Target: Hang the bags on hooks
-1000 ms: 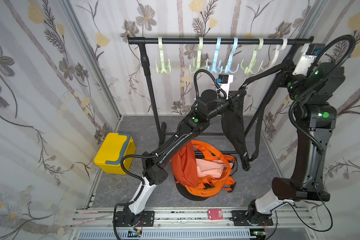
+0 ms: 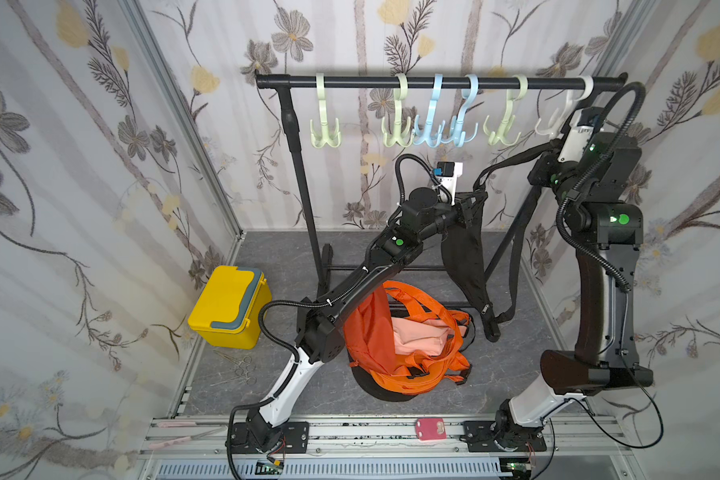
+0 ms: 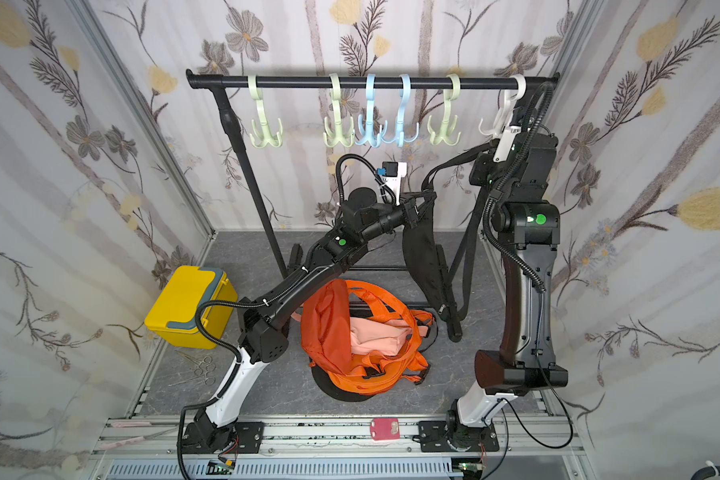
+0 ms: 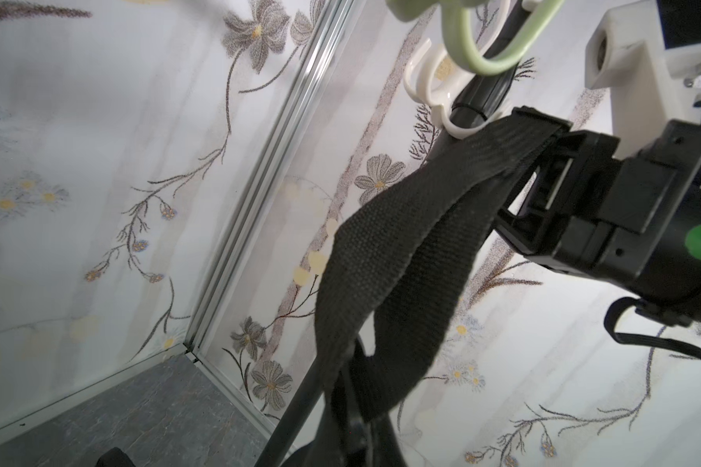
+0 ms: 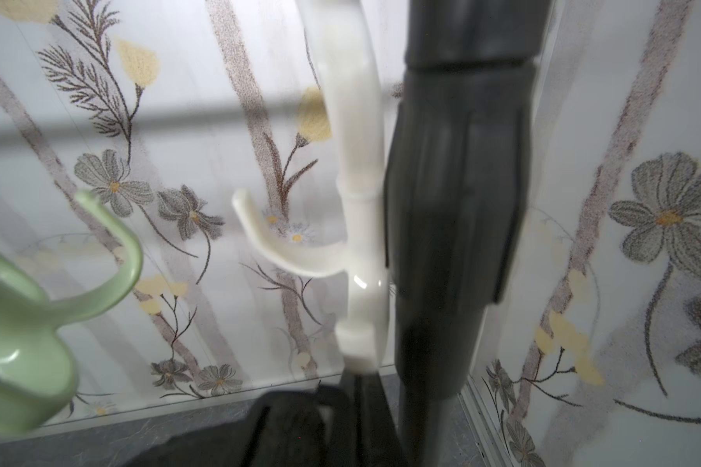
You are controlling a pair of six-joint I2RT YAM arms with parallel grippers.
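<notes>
A black bag [image 2: 462,252] hangs from my left gripper [image 2: 465,208], which is shut on its upper end. Its strap [image 2: 510,162] runs up to my right gripper [image 2: 542,170], shut on the webbing below the rail's right end. In the left wrist view the strap [image 4: 413,233] makes a twisted loop between both grippers. The white hook [image 5: 358,225] stands just in front of my right gripper and against the rack's dark post. Part of that hook [image 4: 432,85] shows behind the strap; I cannot tell whether they touch.
Green and blue hooks [image 2: 436,112] hang along the black rail [image 2: 360,81]; a green one [image 5: 23,342] is left of the white hook. An orange backpack [image 2: 368,352] and a yellow box [image 2: 225,297] stand on the floor.
My right gripper has moved left, with the strap still in it. The white hook has shifted right along the rail towards the post. The left gripper and bag have moved slightly.
</notes>
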